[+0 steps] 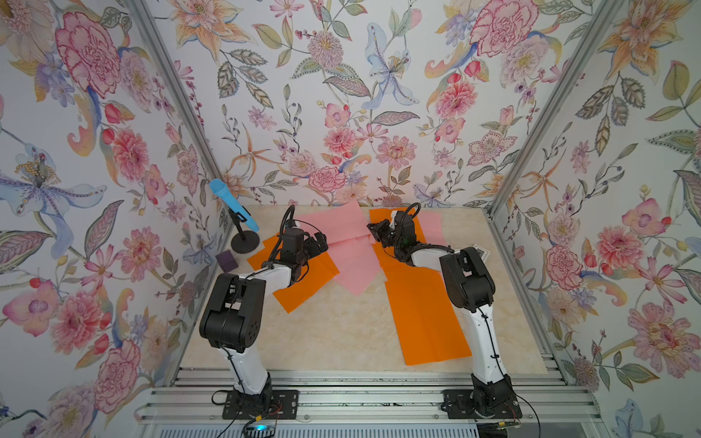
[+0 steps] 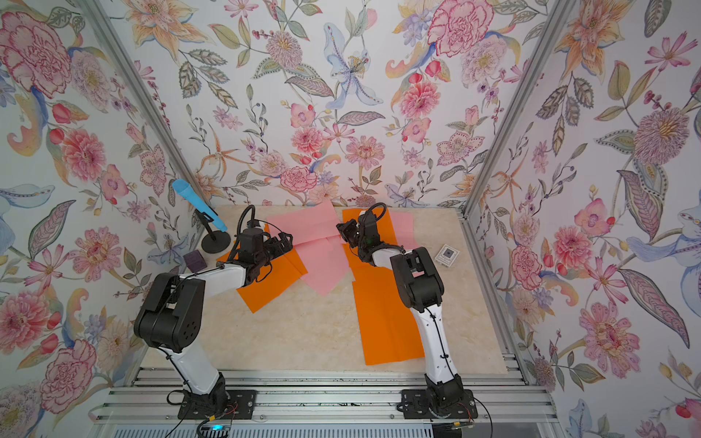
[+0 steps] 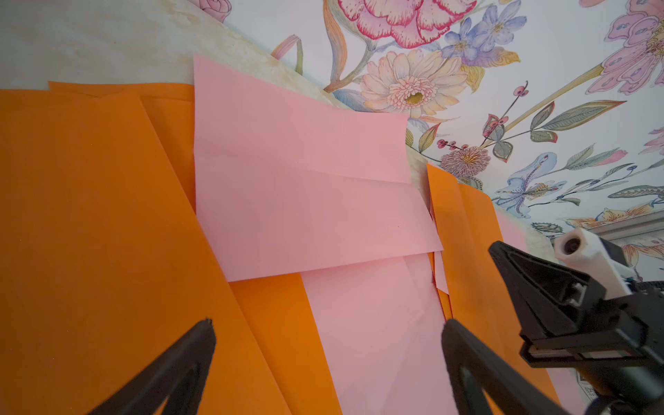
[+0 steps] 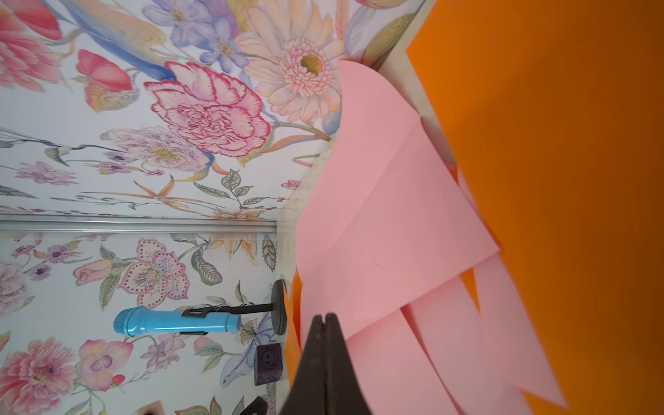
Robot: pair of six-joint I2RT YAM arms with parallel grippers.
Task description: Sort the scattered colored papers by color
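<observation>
A creased pink paper sheet (image 3: 311, 207) lies at the back middle, on top of other pink paper (image 1: 355, 268) and orange paper. To its left spreads an orange sheet (image 3: 103, 242); to its right a long orange sheet (image 1: 423, 314) runs toward the front edge. My left gripper stands open over the left papers, nothing between its fingers. My right gripper is shut with its fingertips together and empty. In the right wrist view the pink sheet lies beyond those fingertips, outside them.
A blue microphone (image 1: 233, 200) on a black stand and a small dark box (image 1: 226, 261) occupy the back left. At the right lies a small white card (image 2: 447, 254). Bare table (image 1: 343, 335) shows at the front middle.
</observation>
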